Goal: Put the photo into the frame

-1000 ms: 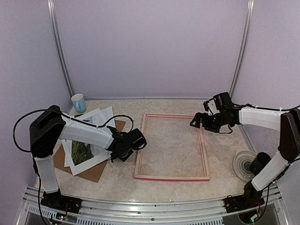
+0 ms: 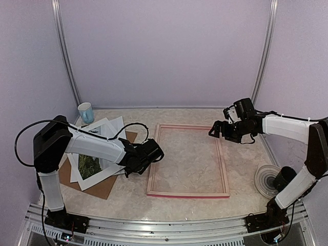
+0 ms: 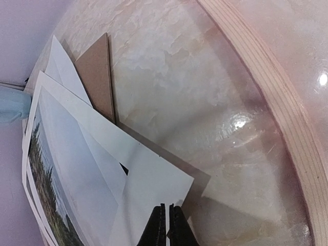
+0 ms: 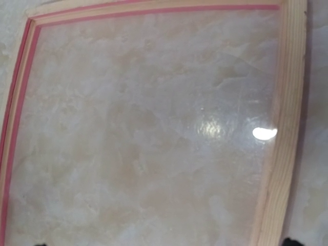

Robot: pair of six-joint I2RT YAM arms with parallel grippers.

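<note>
The photo [image 3: 56,159], a landscape with pale sky and grass, lies among white-bordered sheets at the left of the table. A white sheet corner [image 3: 164,177] reaches out over the tabletop. My left gripper is shut at that corner, its thin fingertips side by side in front of the white; no paper shows between them. The empty wooden frame [image 2: 225,171], red-edged with a clear pane, lies flat in the middle. Above its far right side hovers my right gripper [image 2: 216,130]. Its fingertips [image 4: 292,242] show far apart at the lower corners of the right wrist view, so it is open.
Under the sheets is a brown backing board [image 2: 105,188]. A light blue mug [image 2: 85,113] stands at the back left. At the right are a round clear lid [image 2: 265,179] and a dark cup [image 2: 285,178]. Bare tabletop separates the sheets from the frame.
The left gripper has shifted slightly to the right. My right arm has risen a touch at the wrist and is otherwise nearly still. Sheets and frame lie as before.
</note>
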